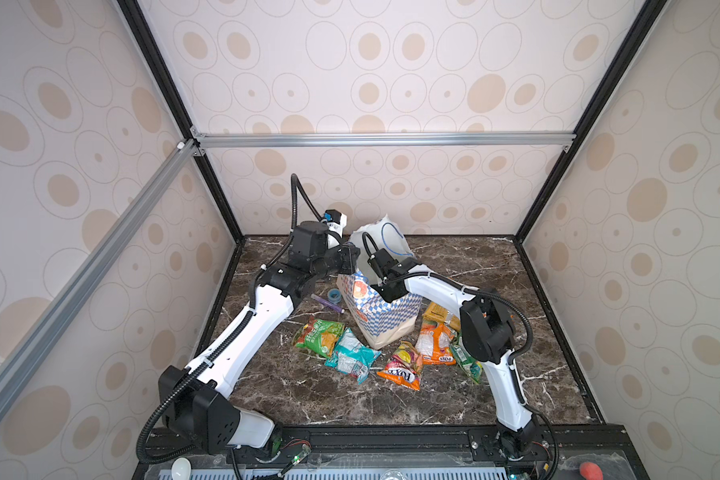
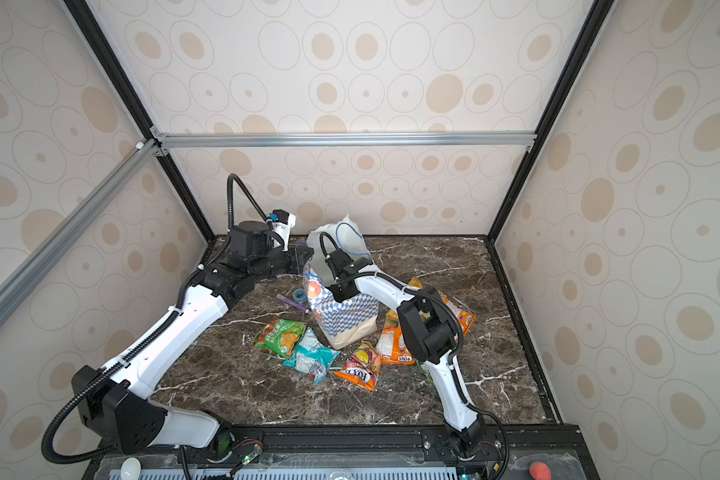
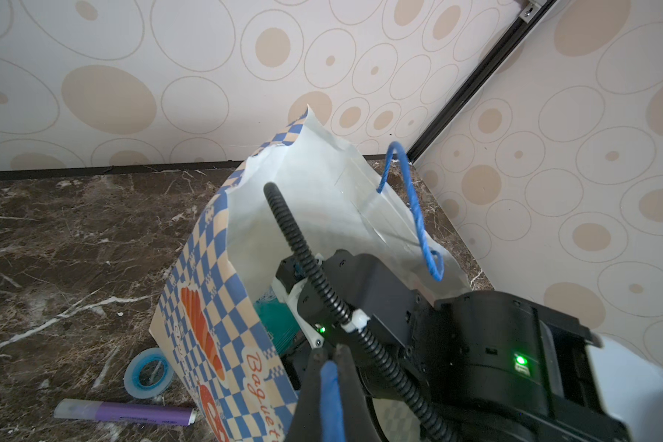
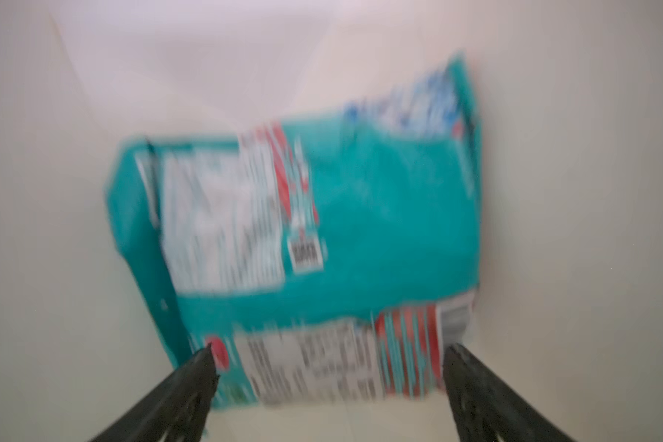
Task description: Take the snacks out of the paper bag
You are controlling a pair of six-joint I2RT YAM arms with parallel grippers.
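Note:
The paper bag (image 1: 380, 313), blue-and-white checked with a white inside, stands in the middle of the table with its mouth up. At its left rim my left gripper is shut; whether the thin paper edge lies between its fingers is hard to see. My right gripper is down inside the bag, its fingers apart. A teal snack bag (image 4: 390, 213) lies beneath and ahead of those fingers, blurred, with nothing gripped. On the table in front are a green snack bag (image 1: 320, 337), a teal one (image 1: 352, 355) and orange ones (image 1: 400, 366).
A roll of blue tape (image 3: 148, 372) and a purple marker (image 3: 125, 411) lie left of the bag. More snack packs, among them a yellow one (image 1: 442, 315), lie by the right arm. The table's back right is clear.

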